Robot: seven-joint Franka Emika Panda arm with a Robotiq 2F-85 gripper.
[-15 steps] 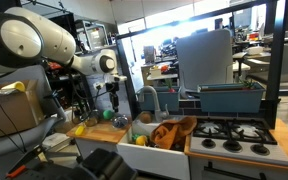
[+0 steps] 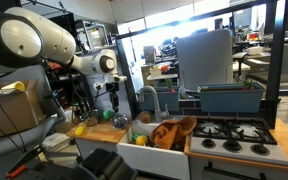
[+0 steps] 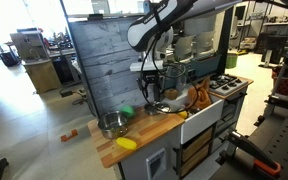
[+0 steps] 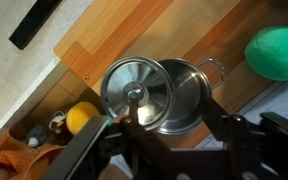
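Observation:
A steel pot (image 4: 192, 96) sits on the wooden counter, its loop handle sticking out to the upper right in the wrist view. Its metal lid (image 4: 121, 78) is off-centre, overlapping the pot's left side. My gripper reaches over both, its two dark fingers apart. The lid's knob lies close to the left finger; whether they touch is unclear. Exterior view 1 shows the gripper (image 2: 115, 103) pointing down above the counter beside the sink. In exterior view 2 the gripper (image 3: 151, 94) is just above the pot and lid (image 3: 156, 107).
A green object (image 4: 276, 53) lies left of the pot. The sink (image 2: 154, 156) holds a brown cloth (image 2: 174, 132) and a yellow item. A second metal pot (image 3: 113, 124) and a yellow object (image 3: 126, 143) occupy the counter. The stove (image 2: 234, 138) is far right.

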